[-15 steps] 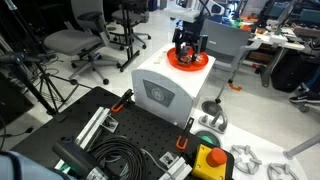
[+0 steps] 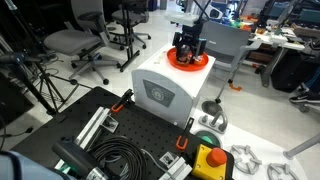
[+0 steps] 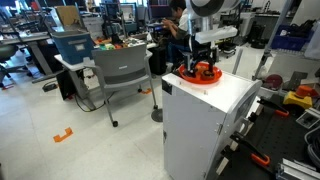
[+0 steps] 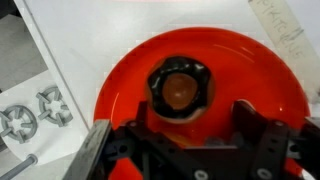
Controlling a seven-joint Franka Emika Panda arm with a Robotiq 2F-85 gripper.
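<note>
A round red plate (image 4: 120, 85) lies on the white cabinet top (image 4: 75, 35). On the plate sits a dark-rimmed, brown-centred ring (image 4: 180, 90), like a doughnut. My gripper is low over the plate, its fingers apart to either side of the ring's near edge. Contact between fingers and ring cannot be told. A second small dark item with a pale pinkish spot (image 4: 243, 104) is by the right fingertip, partly hidden. In the exterior views the gripper (image 2: 187, 52) covers much of the plate (image 3: 208, 79).
A strip of tape (image 4: 285, 35) runs along the cabinet top. Beside the cabinet stand a grey chair (image 3: 123, 75) and a black bench (image 2: 150, 130) with coiled cable. A red and yellow button (image 2: 213, 158) is near the bench.
The arm stays over the red plate, with only a slight shift at the gripper. Nothing else has visibly moved.
</note>
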